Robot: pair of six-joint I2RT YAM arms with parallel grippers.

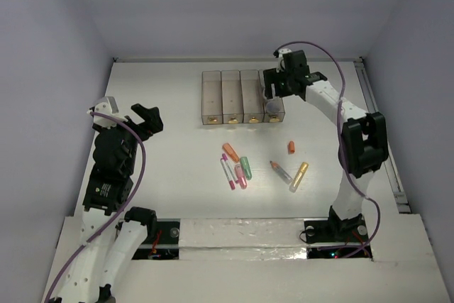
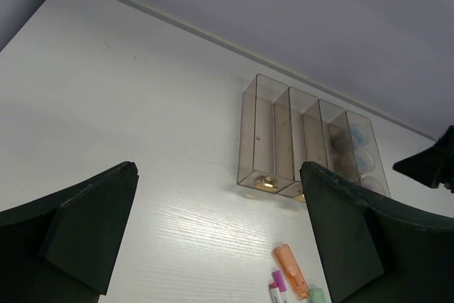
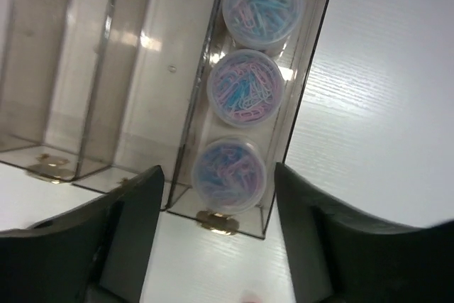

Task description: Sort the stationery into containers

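A clear bin with several long compartments [image 1: 211, 97] stands at the back. In its rightmost compartment three round tubs of paper clips sit in a row: a front tub [image 3: 229, 176], a middle tub [image 3: 245, 88] and a far tub [image 3: 262, 6]. My right gripper is open above this compartment, its fingers apart from the front tub. The other compartments look empty. Loose on the table are an orange pen [image 1: 230, 152], a green one [image 1: 245, 167], a pink one [image 1: 240, 176] and thin markers [image 1: 228, 174]. At the left, my left gripper stands open and empty.
Front right of the bin lie a grey tube with an orange tip [image 1: 281, 172], a yellow tube [image 1: 299, 177] and a small orange piece [image 1: 291, 147]. The table [image 1: 167, 154] is bare between the left arm and the bin. A wall rises behind the bin.
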